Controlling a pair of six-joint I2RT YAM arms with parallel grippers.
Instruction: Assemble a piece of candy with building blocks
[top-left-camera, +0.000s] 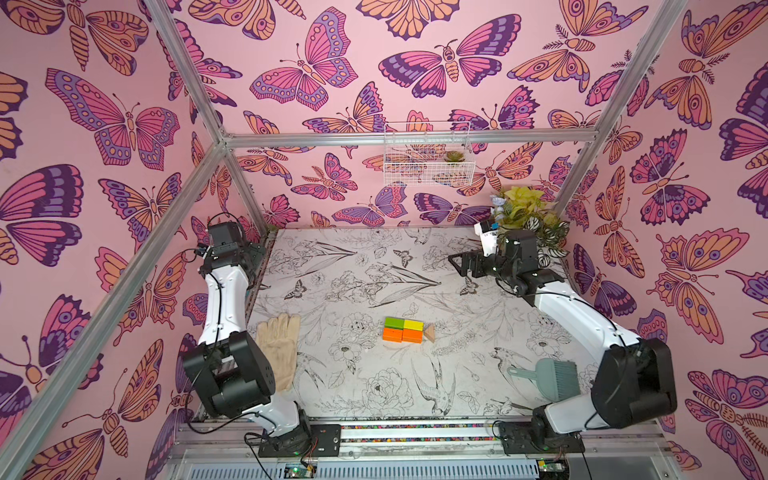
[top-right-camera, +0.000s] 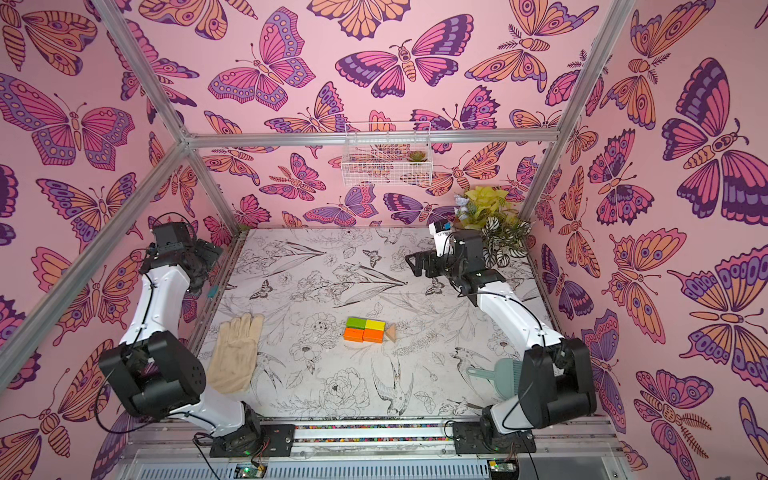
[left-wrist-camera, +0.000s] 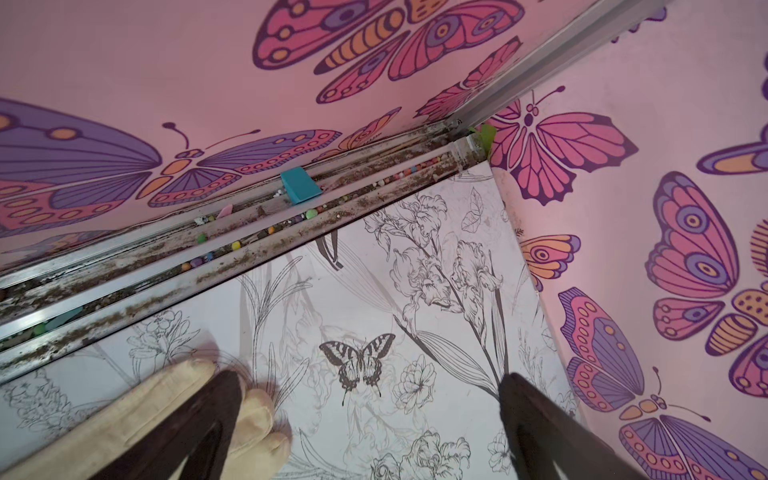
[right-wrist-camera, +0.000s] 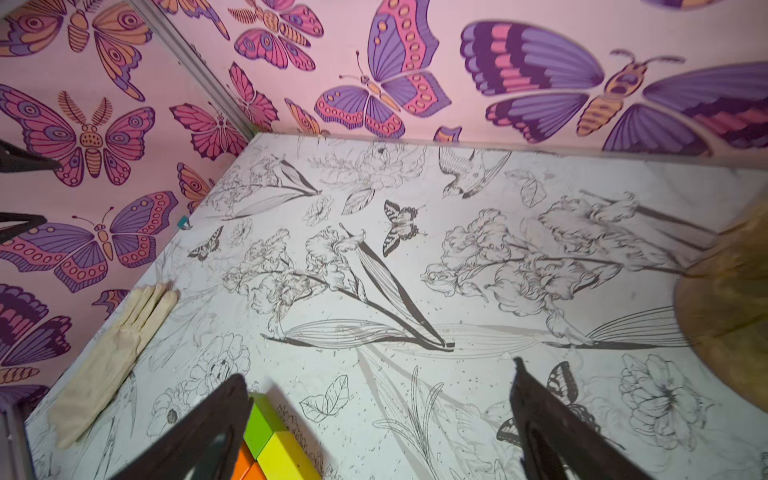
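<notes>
On the table's middle lies a cluster of blocks: a green block (top-left-camera: 394, 322), a yellow block (top-left-camera: 413, 325) beside it, and orange blocks (top-left-camera: 402, 336) along the near side. A small wood-coloured piece (top-left-camera: 429, 332) sits against the cluster's right end; no such piece shows at the left end. My right gripper (top-left-camera: 470, 264) hovers behind and to the right of the blocks, open and empty. In the right wrist view, the yellow block (right-wrist-camera: 287, 456) shows near the left finger (right-wrist-camera: 204, 432). My left gripper is open at the left edge, far from the blocks, with nothing between its fingers.
A beige glove (top-left-camera: 278, 352) lies at the left edge. At front right is a grey-green brush (top-left-camera: 556, 379); plants in a vase (right-wrist-camera: 728, 312) stand at back right. A wire basket (top-left-camera: 428, 172) hangs on the back wall. Much of the table around the blocks is bare.
</notes>
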